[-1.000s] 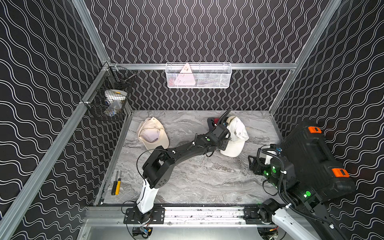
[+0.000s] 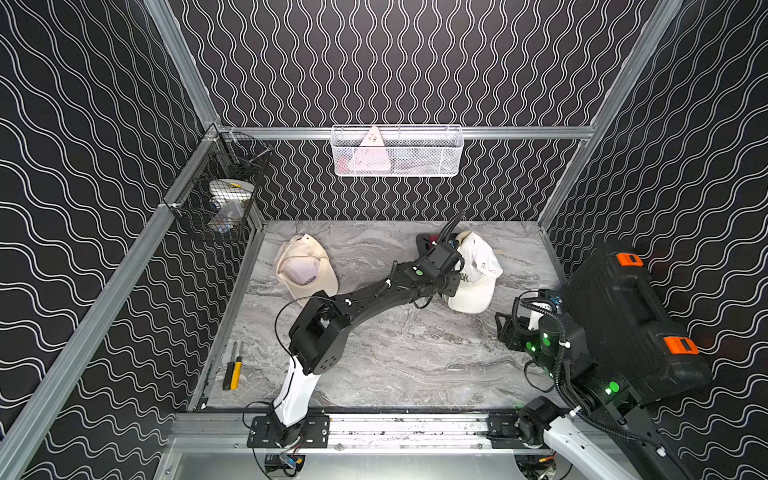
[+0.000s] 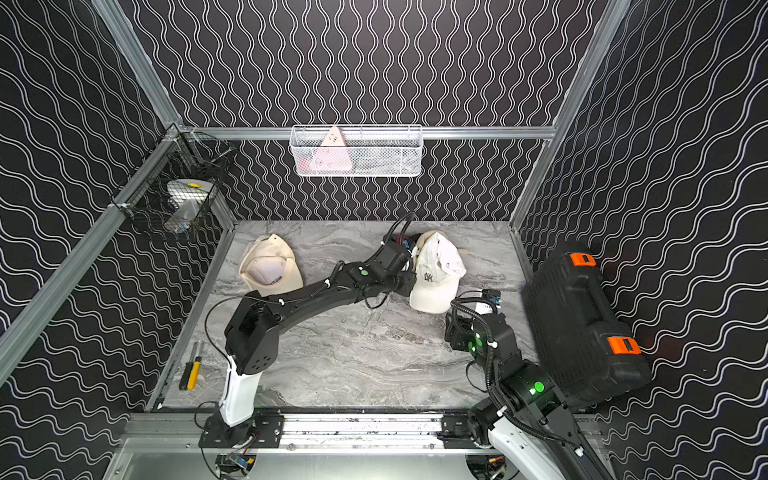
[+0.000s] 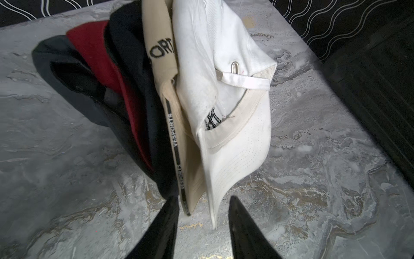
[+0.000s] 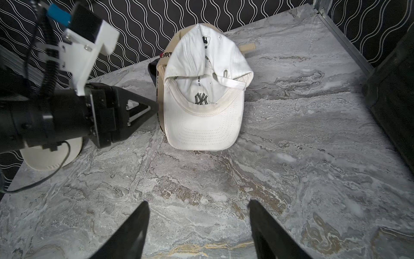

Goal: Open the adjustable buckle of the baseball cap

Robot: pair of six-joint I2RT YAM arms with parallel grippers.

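A white baseball cap point(image 5: 204, 129) lies tipped with its hollow side showing in the right wrist view, nested against a beige cap. Across its back opening runs the strap point(image 4: 243, 81), with a metal buckle point(image 4: 234, 67) at one end. My left gripper is part open at the brims' edge; the white brim's edge appears between its fingers, with a gap on both sides. Neither finger touches it. Nearer the front right, my right gripper stands open and empty, apart from the caps.
Dark and red caps point(image 4: 116, 86) are stacked behind the beige one. Another beige cap point(image 2: 308, 268) lies at the back left. A black case point(image 2: 632, 320) flanks the right side. Tools point(image 2: 233, 372) lie front left; the table's front middle is clear.
The white cap has turned slightly and its brim has shifted to the right. My left gripper has moved very little; the right arm has stayed almost still.
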